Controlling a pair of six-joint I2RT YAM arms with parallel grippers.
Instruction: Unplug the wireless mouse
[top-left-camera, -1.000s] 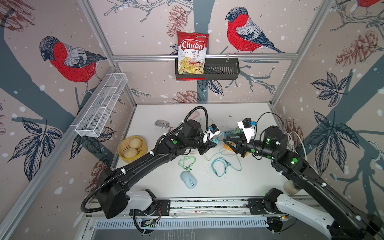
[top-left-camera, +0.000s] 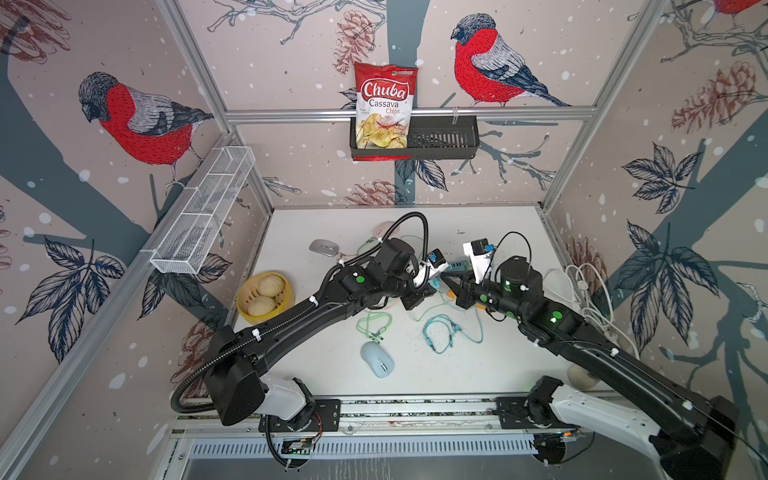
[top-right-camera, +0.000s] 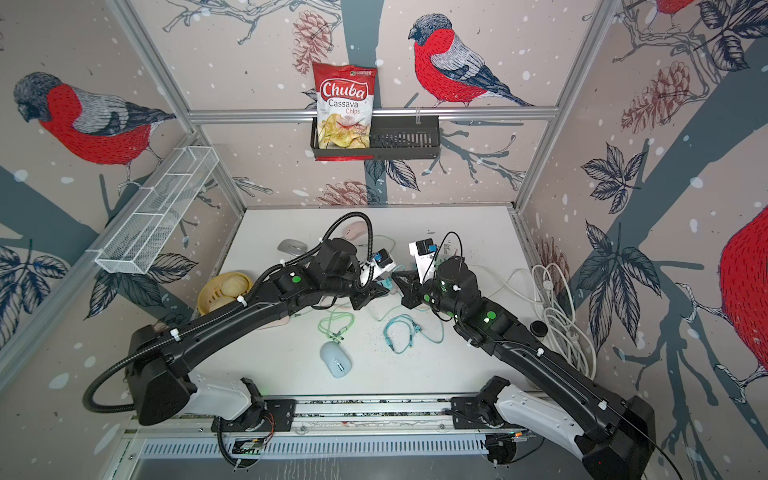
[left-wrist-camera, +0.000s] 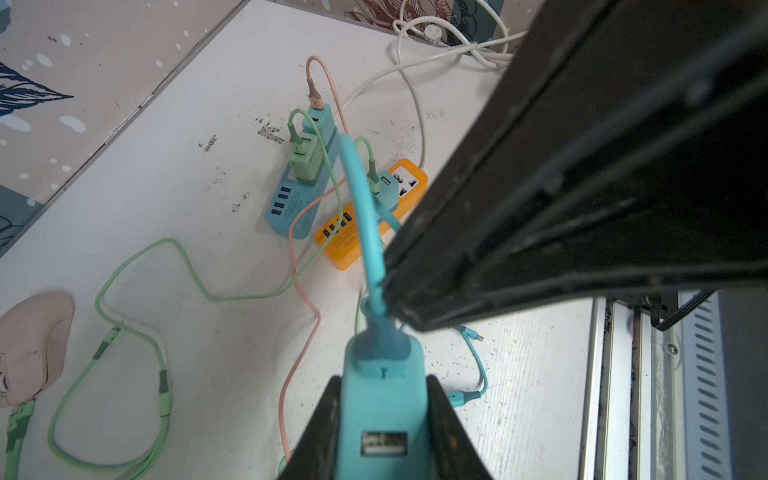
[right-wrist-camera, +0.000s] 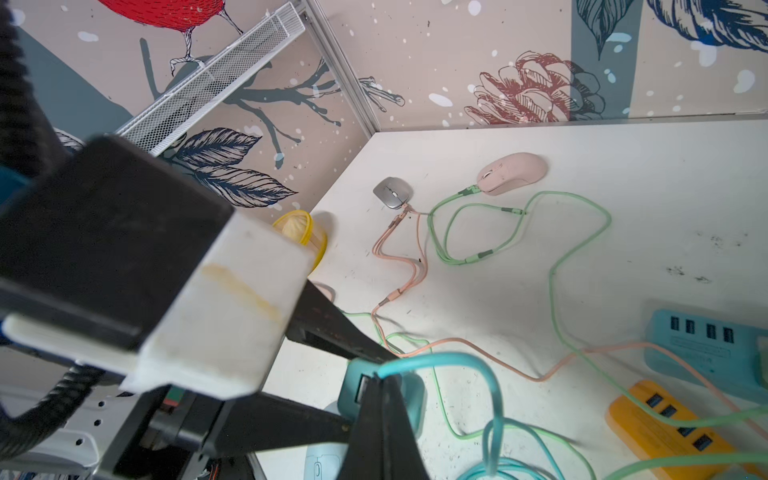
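Note:
My left gripper is shut on a cyan charger block (left-wrist-camera: 384, 400), with a cyan cable (left-wrist-camera: 361, 208) plugged into its top. My right gripper is shut at that plug end, its fingertips close against the cable; whether they touch it is unclear. Both grippers meet above the table's middle in the top views. The blue mouse (top-left-camera: 377, 358) lies on the front of the table. A pink mouse (right-wrist-camera: 510, 172) and a silver mouse (right-wrist-camera: 392, 192) lie toward the back.
A blue power strip (left-wrist-camera: 286, 204) with green and pink plugs and an orange strip (left-wrist-camera: 342, 248) lie below the grippers. Loose cables cover the middle. A yellow basket (top-left-camera: 244, 292) sits left; white cables (top-right-camera: 572, 336) are coiled right.
My right gripper has moved left toward the left gripper, and its arm has swung slightly left. The left gripper has shifted slightly right and up in the top left view.

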